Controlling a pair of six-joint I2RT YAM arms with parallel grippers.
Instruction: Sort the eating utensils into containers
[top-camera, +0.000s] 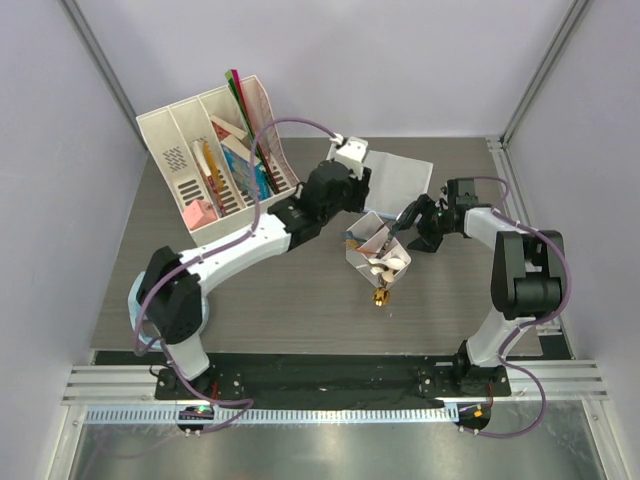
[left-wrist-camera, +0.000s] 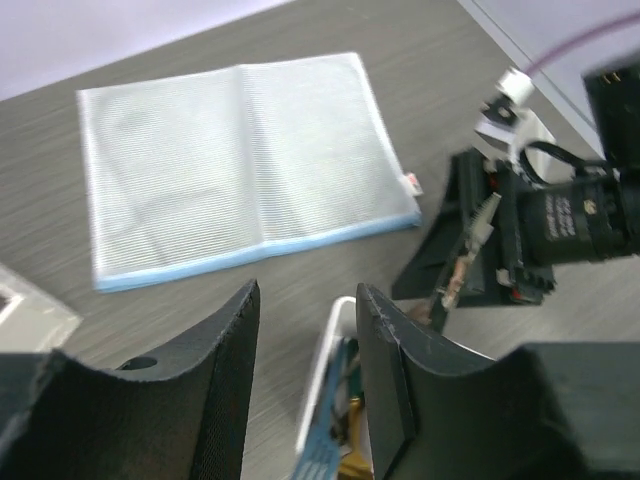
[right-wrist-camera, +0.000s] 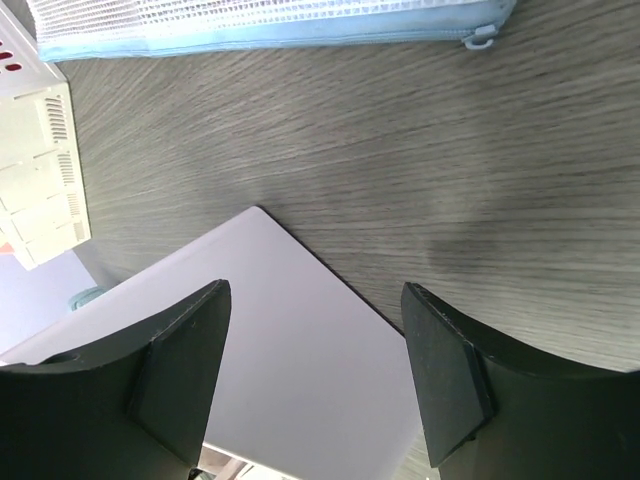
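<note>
A white container (top-camera: 362, 262) near the middle holds several utensils: wooden and white pieces, blue ones and a knife (left-wrist-camera: 470, 245) leaning up out of it; a blue fork (left-wrist-camera: 318, 450) shows low in the left wrist view. My left gripper (top-camera: 355, 190) hangs open above and behind the container, with nothing between its fingers. My right gripper (top-camera: 425, 225) is open at the container's back right, beside the upper part of the knife; its wrist view shows table and a pale flat panel below it.
A large white compartment organizer (top-camera: 195, 225) with sticks and boxes stands at back left. A mesh zip pouch (top-camera: 405, 170) lies behind the container. A blue item (top-camera: 137, 305) lies at front left. The table front is mostly clear.
</note>
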